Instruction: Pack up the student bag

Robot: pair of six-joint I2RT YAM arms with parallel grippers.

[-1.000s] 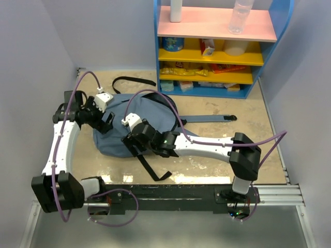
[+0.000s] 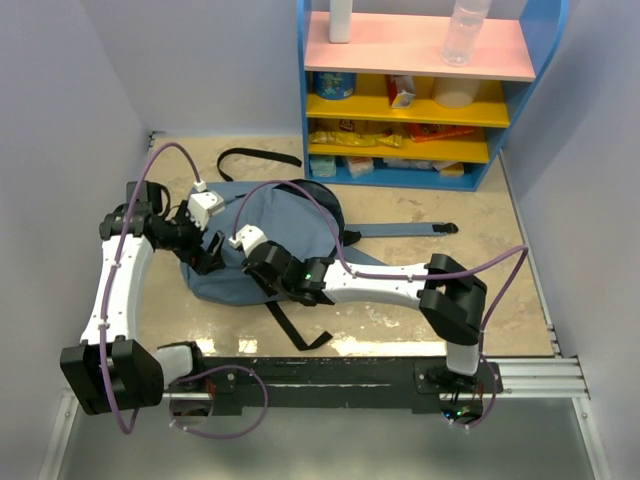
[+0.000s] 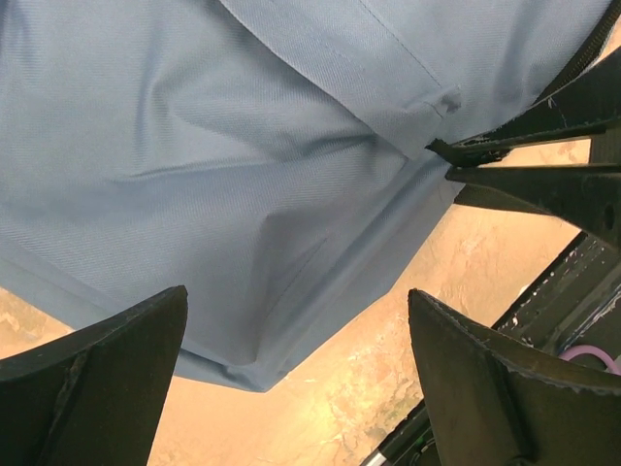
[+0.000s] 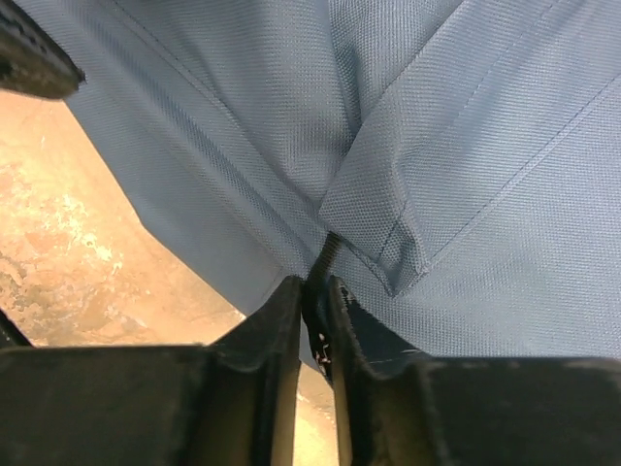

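The blue-grey bag lies flat on the floor, its cloth creased. Above its left part my left gripper is open; in the left wrist view, bag cloth and floor show between its wide-apart fingers. My right gripper is at the bag's lower edge, its fingertips close together around a small black tab that comes out from under a fold. Whether the fingers grip the tab is not clear. In the left wrist view, a narrow gap shows between the right fingers.
Black straps and a grey strap spread out from the bag. A blue shelf unit stands at the back, with a bottle, boxes and packets on it. Free floor lies to the right.
My right arm has shifted slightly left, and its fingers have drawn closer together. My left gripper has moved a little right and down in the top view. The bag looks unmoved.
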